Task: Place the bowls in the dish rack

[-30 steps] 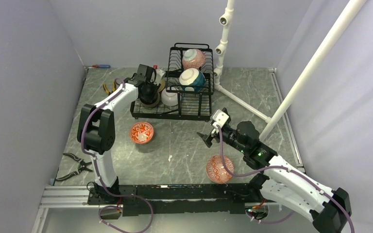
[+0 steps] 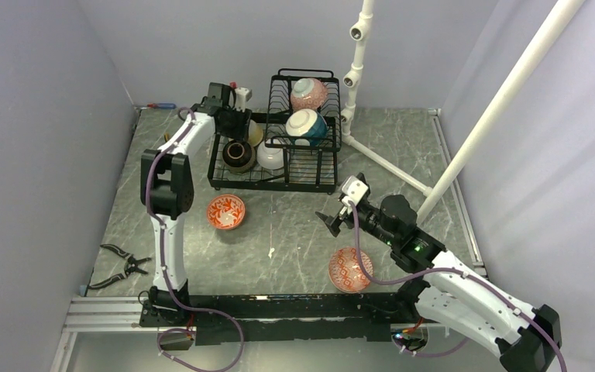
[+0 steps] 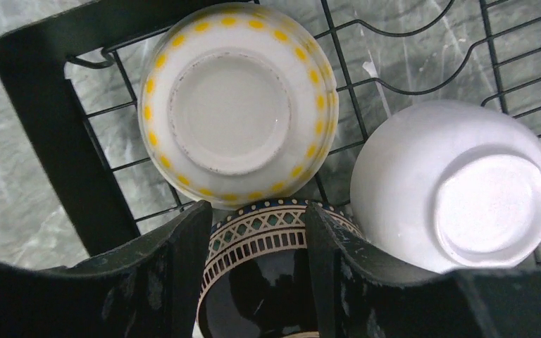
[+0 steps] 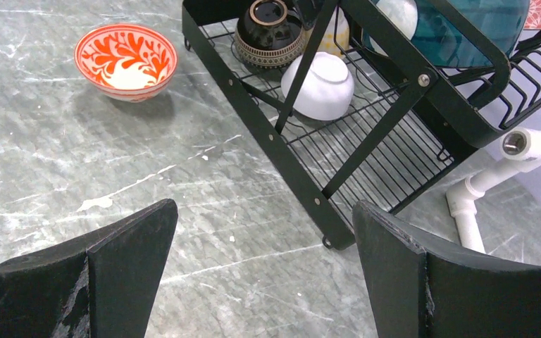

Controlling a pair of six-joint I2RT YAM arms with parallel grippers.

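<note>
My left gripper is over the rack's lower tier, fingers apart above a black patterned bowl [image 3: 253, 289]. A yellow-spotted bowl [image 3: 229, 113] and a white bowl [image 3: 458, 211] lie overturned beside it. The upper tier holds a pink bowl [image 2: 308, 91] and a blue bowl [image 2: 303, 126]. An orange bowl [image 2: 225, 211] stands in front of the black rack [image 2: 240, 180]; a patterned orange bowl [image 2: 350, 269] is at the front. My right gripper [image 2: 329, 217] stands open and empty over the table, right of the orange bowl in the top view.
Pliers [image 2: 132, 265] lie at front left and a screwdriver [image 2: 161, 105] at back left. White pipes [image 2: 387, 163] run along the back and right. The table's centre [image 2: 287, 232] is mostly clear.
My left gripper has moved toward the back, uncovering more of the black bowl in the top view. The right arm has barely moved.
</note>
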